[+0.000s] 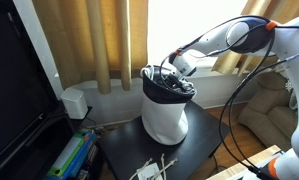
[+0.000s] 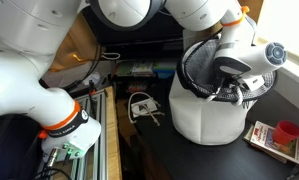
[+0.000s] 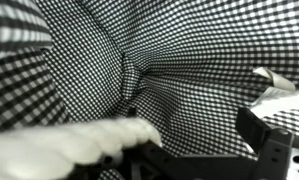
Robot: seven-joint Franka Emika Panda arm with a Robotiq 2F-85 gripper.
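A tall white basket (image 1: pixel 164 122) with a dark lining stands upright on the black table. My gripper (image 2: pixel 232 88) reaches down into its mouth, its fingertips hidden from both exterior views. Black-and-white checked cloth (image 3: pixel 189 60) fills the wrist view in folds. Against it my gripper shows dark fingers (image 3: pixel 253 130) apart, with only cloth seen in the gap. Thick white rope-like material (image 3: pixel 74 145) crosses the lower left, close to the camera, partly covering the left finger. A small white piece (image 3: pixel 279 90) lies by the right finger.
A red mug (image 2: pixel 286 132) stands on a light-coloured surface (image 2: pixel 264 140) to the right of the basket. Pale thin items (image 2: pixel 144 105) lie on the table at its left. Cables loop from the arm beside the basket. The table's front stretch is clear.
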